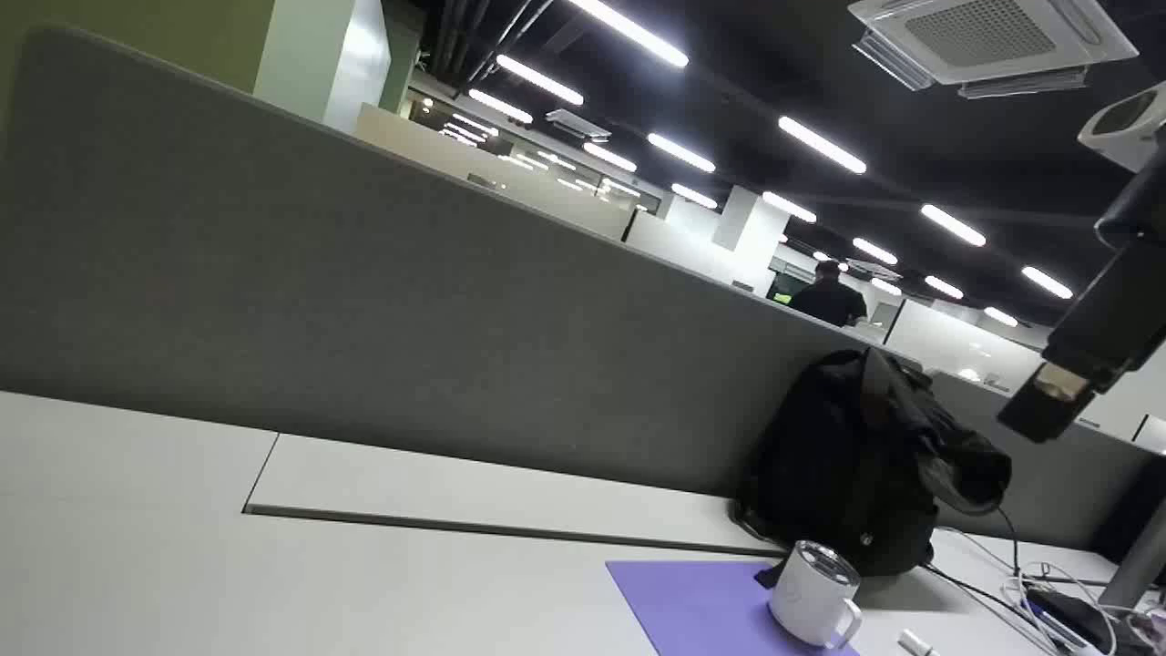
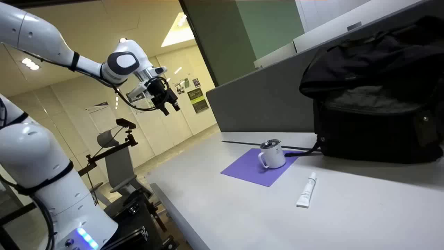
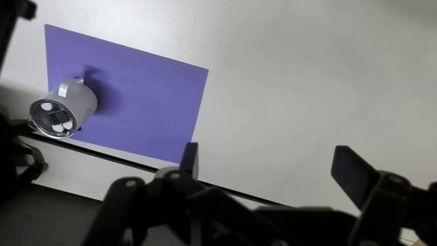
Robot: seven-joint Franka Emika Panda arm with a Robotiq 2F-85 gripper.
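Note:
A white mug [image 2: 273, 156] with a clear lid and a handle stands upright on a purple sheet [image 2: 245, 170] on the desk. From the wrist, the mug [image 3: 84, 103] appears at the left end of the sheet [image 3: 139, 98], its handle toward the top. A white tube [image 2: 307, 192] lies flat on the bare desk beside the sheet. High above the desk and away from these things hangs my gripper [image 2: 172, 111]. In the wrist view the gripper is open, its fingers wide apart with only bare desk visible beyond the gap.
A black backpack [image 2: 374, 121] leans by the grey partition [image 2: 262, 108], close behind the mug, its strap reaching the sheet. Cables [image 1: 1049, 607] lie near a monitor stand. The desk [image 3: 311, 82] is clear on the side of the sheet away from the backpack.

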